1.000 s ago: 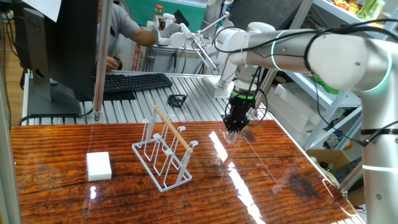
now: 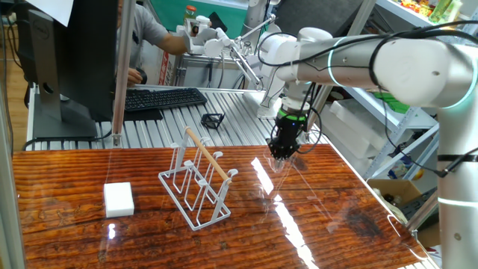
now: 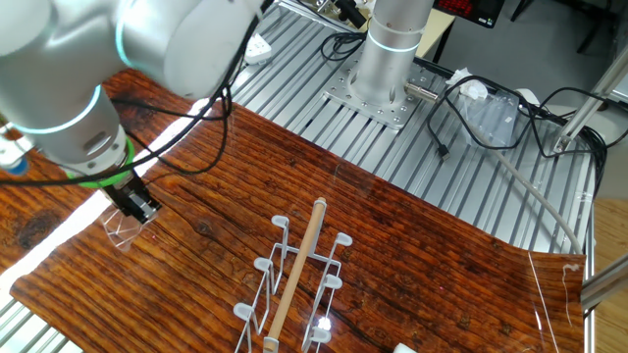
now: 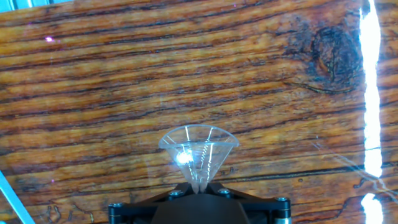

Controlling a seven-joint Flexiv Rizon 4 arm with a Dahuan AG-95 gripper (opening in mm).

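A clear cone-shaped glass or plastic cup [image 4: 198,146] flares away from my gripper in the wrist view, its wide rim outward. The fingers are shut on its narrow end. Exterior view 2 shows the same transparent cup [image 3: 122,231] below the black gripper [image 3: 139,208], over the wooden tabletop; whether it touches the surface I cannot tell. In exterior view 1 the gripper [image 2: 281,152] is at the table's far right part, and the cup is only faintly visible.
A white wire rack [image 2: 196,198] with several upright prongs and a wooden top bar stands mid-table, left of my gripper in exterior view 1. Farther left lies a white block [image 2: 118,199]. Bare wood [image 3: 186,284] separates cup and rack. A keyboard [image 2: 166,99] sits beyond the table.
Hardly anything differs; the arm shows only a very slight shift, with the gripper staying over the same spot. Rack and white block have not moved.
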